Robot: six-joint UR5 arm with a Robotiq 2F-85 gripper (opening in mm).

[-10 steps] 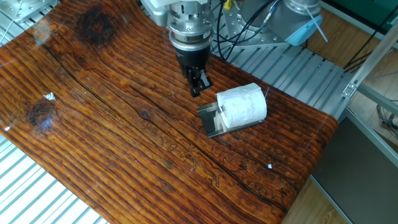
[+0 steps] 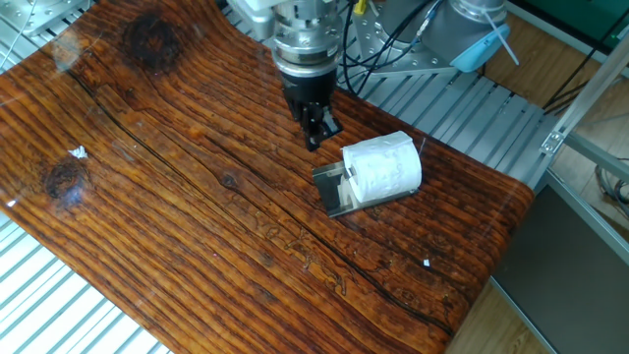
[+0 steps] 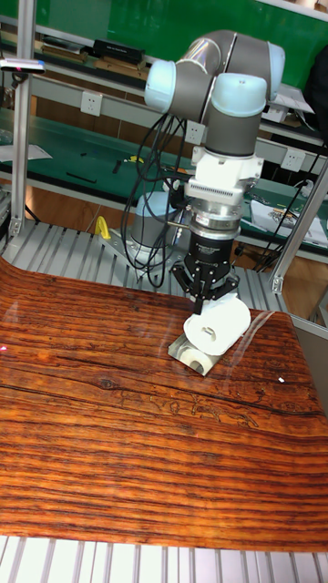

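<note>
A white paper roll point(image 2: 383, 167) lies on its side on a metal holder point(image 2: 339, 197) near the right part of the wooden table. My black gripper point(image 2: 322, 137) hangs above the table, pointing down, just to the left of the roll and behind the holder's open end. Its fingertips stand apart, and nothing shows between them. In the other exterior view the roll point(image 3: 219, 327) partly lies in front of the gripper point(image 3: 214, 300), and the holder point(image 3: 194, 360) sticks out under the roll's near end. No contact between gripper and roll can be made out.
The wooden table point(image 2: 197, 197) is mostly clear to the left and front. Small white scraps lie on it, one of them a paper bit point(image 2: 79, 152) at the left. Black cables point(image 3: 155, 214) loop beside the arm. The table's back edge runs close behind the roll.
My gripper has shifted slightly to the right, towards the roll, within the last second. The roll and its holder have not moved.
</note>
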